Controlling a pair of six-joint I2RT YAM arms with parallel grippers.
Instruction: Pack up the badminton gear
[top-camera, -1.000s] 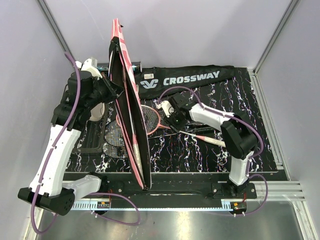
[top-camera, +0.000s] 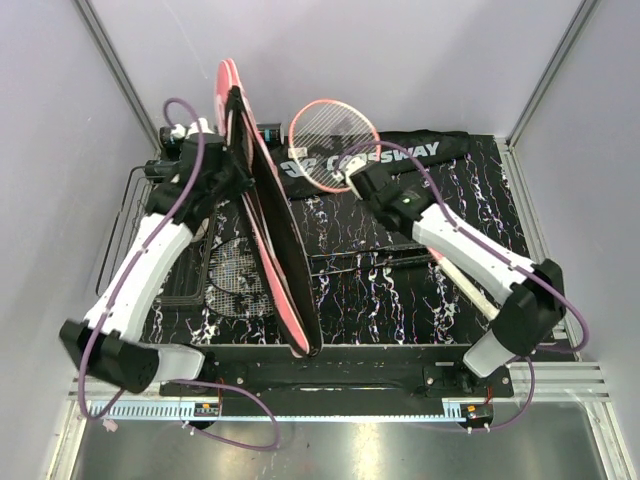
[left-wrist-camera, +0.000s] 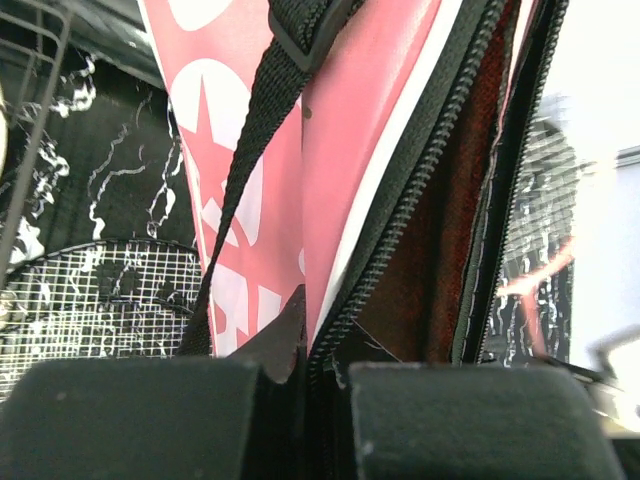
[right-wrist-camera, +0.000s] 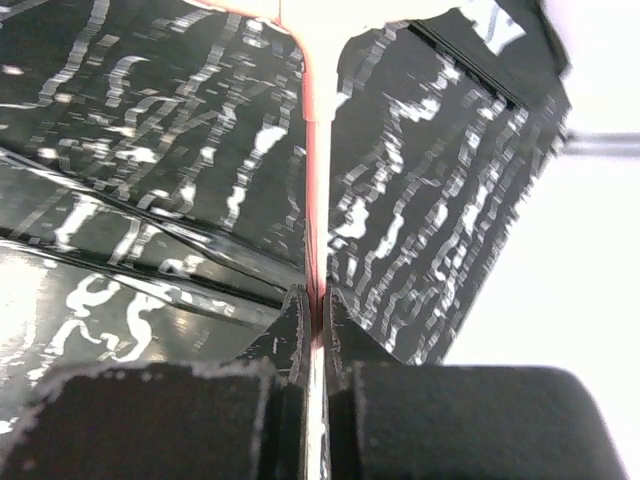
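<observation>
A tall pink-and-black zip bag (top-camera: 291, 270) stands on end with its long opening facing right. My left gripper is shut on the bag's zipped edge, beside a black strap (left-wrist-camera: 262, 140). To the right, a pink racket (top-camera: 333, 102) is held up, its head near the bag's upper part but outside it. My right gripper is shut on the racket's thin shaft (right-wrist-camera: 318, 190); the pink-and-white handle (top-camera: 465, 285) trails down to the lower right. A black racket (top-camera: 235, 278) lies on the table behind the bag, partly hidden by it.
Along the back lies a flat black CROSSWAY case (top-camera: 430, 148), with a dark tube (top-camera: 270, 133) to its left. A wire basket (top-camera: 115, 235) stands at the left. Thin black shafts (top-camera: 375, 263) cross the table's middle. The front right is fairly clear.
The pink racket has been raised and swung back, its head rising from behind the bag to the bag's right. My left arm and the bag have shifted down and toward the back.
</observation>
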